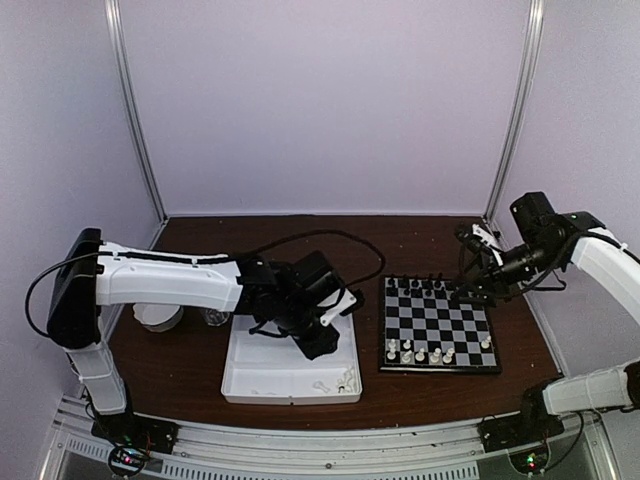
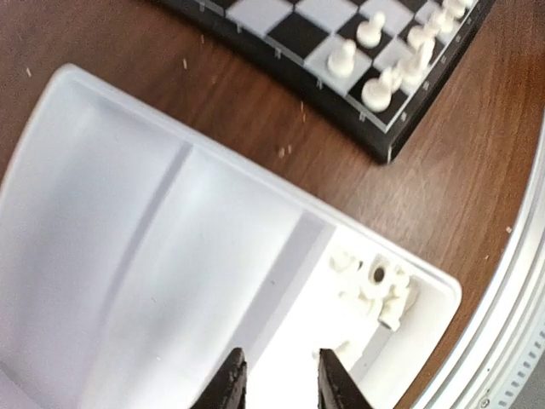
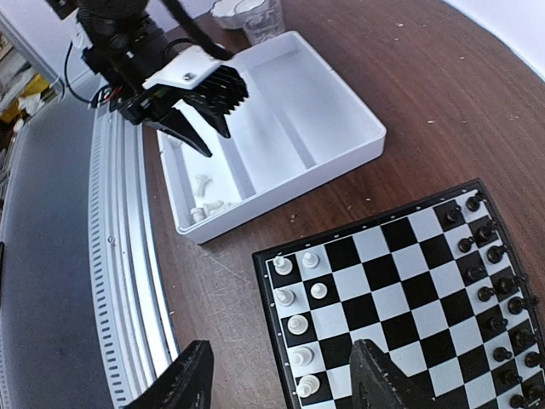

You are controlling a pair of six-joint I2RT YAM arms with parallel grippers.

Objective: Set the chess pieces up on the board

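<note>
The chessboard holds black pieces along its far edge and white pieces along the near edge. More white pieces lie loose in a corner of the white tray. My left gripper is above the tray, fingers apart with nothing seen between them; a few pieces are ahead of it. My right gripper hangs over the board's right side, open, its fingers well apart and empty.
Bowls and a glass stand beyond the tray at the back left. The table behind the tray is otherwise clear; the side walls bound the space.
</note>
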